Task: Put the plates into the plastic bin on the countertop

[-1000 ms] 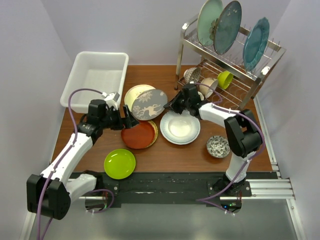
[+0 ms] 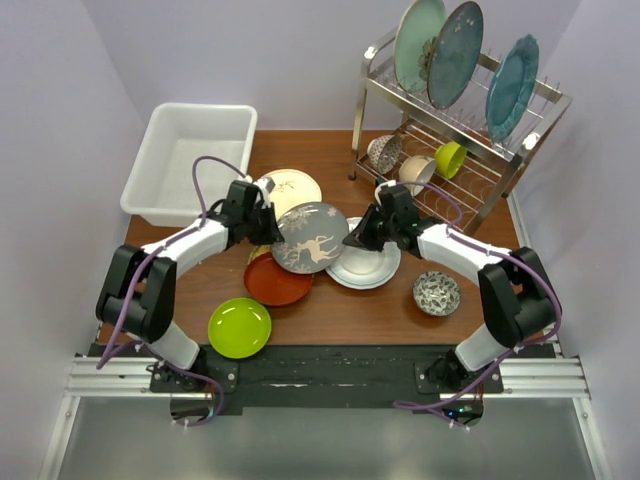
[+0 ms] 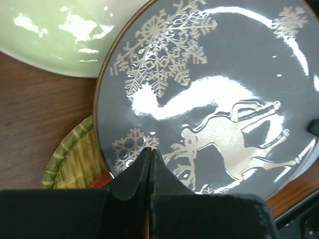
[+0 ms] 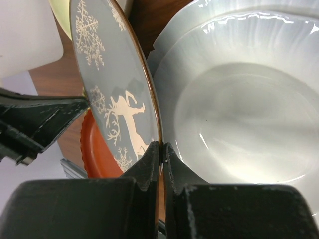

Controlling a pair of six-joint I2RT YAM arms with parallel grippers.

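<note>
The grey reindeer plate (image 2: 312, 238) hangs tilted above the counter. Its right edge is pinched by my right gripper, which is shut on the rim. At the plate's left edge is my left gripper; its fingertips meet with no gap and nothing between them, and the plate's face lies outside them. White plates (image 2: 365, 265) are stacked under and right of the grey one. A red-brown plate (image 2: 277, 283) rests below it, and a bright green plate (image 2: 240, 328) sits at the front. Farther back lies a pale green plate (image 2: 292, 190). The white plastic bin (image 2: 190, 165) stands back left.
A metal dish rack (image 2: 455, 120) with upright plates and several bowls fills the back right. A patterned bowl (image 2: 437, 293) stands at the right. A woven rim (image 3: 72, 159) shows beneath the red-brown plate. Bare counter lies between the green plate and patterned bowl.
My left gripper has gone from open to shut and moved right to the plate's edge. Its fingers missed the left edge of the grey reindeer plate and closed on nothing. My right gripper has carried the grey plate forward and slightly right.
</note>
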